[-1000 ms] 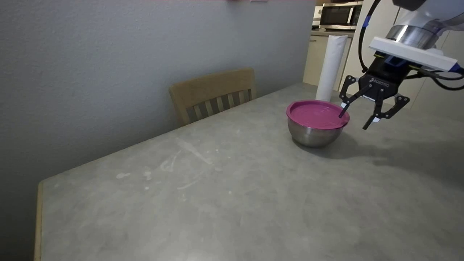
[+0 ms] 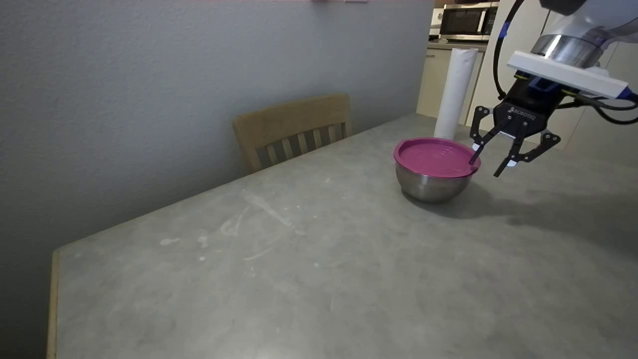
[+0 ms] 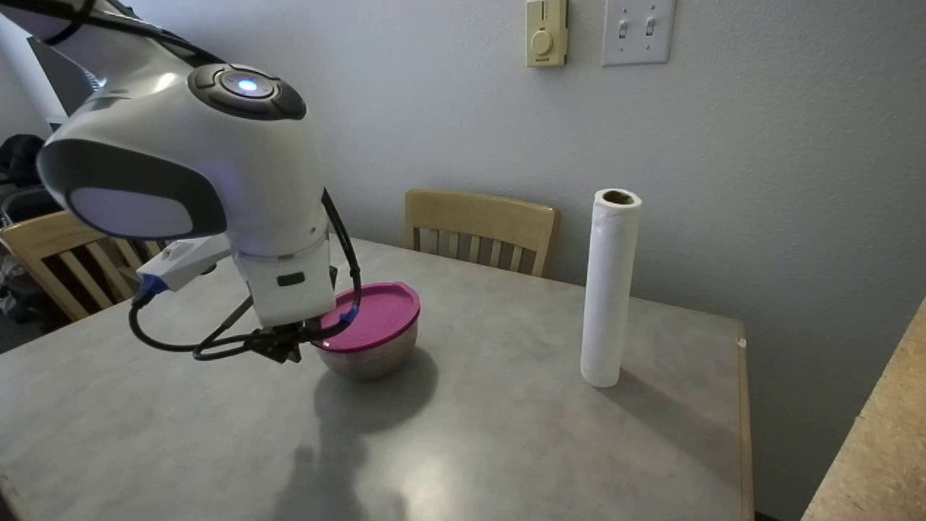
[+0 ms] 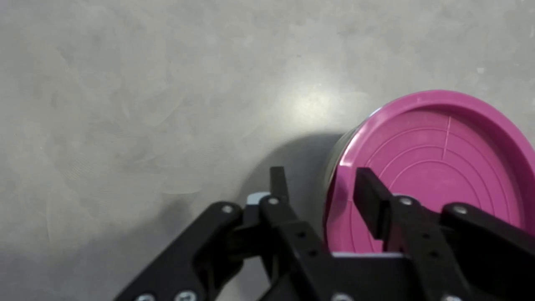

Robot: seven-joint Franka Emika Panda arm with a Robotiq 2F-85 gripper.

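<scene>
A steel bowl covered by a magenta lid stands upright on the grey table. My gripper is at the bowl's near-right rim, its two fingers apart. In the wrist view one finger lies over the lid just inside its rim, and the other finger is outside the bowl, above its shadow. The lid's edge runs between the two fingers; a gap shows on the outer side. In the second exterior view the arm hides the fingers and part of the lid.
A white paper roll stands upright on the table behind the bowl. A wooden chair is against the far table edge by the wall. The table's front and left are bare.
The fingers have drawn somewhat closer together around the lid's edge. Arm, bowl and lid look to be in the same place.
</scene>
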